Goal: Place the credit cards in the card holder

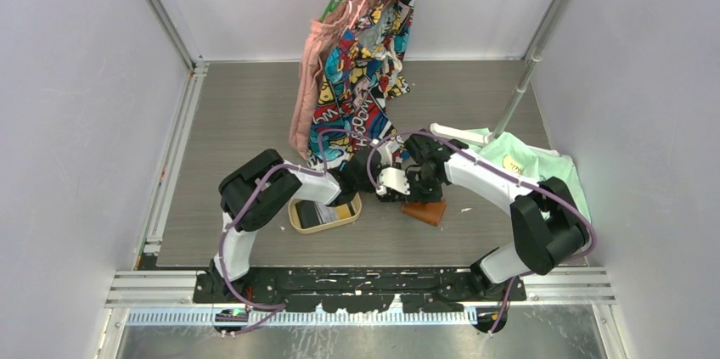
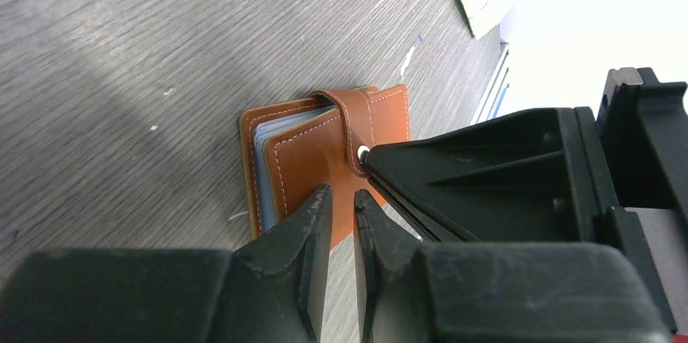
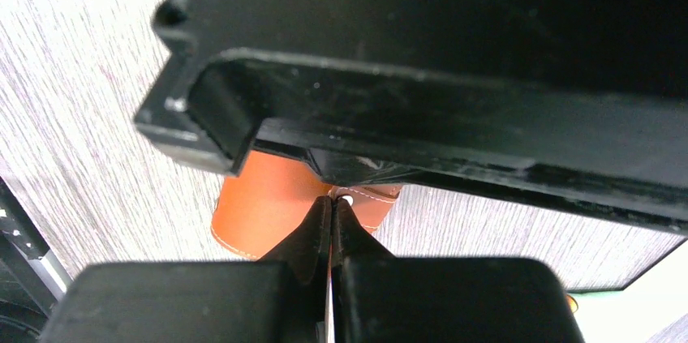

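Note:
A brown leather card holder [image 1: 423,213] [image 2: 316,156] [image 3: 260,201] lies on the grey floor, its snap strap [image 2: 349,120] across the front, pale blue-grey inner sleeves visible at one side. My right gripper is shut on the strap near its white snap. The fingertips of my left gripper are shut at the holder's front face, with nothing clear between them. In the top view both grippers crowd above the holder and hide part of it.
A shallow tan tray [image 1: 327,223] with cards sits left of the holder, partly under the left arm. Clothes [image 1: 365,79] hang behind, and pale green fabric [image 1: 552,172] lies at the right beside the rack post. The front floor is fairly clear.

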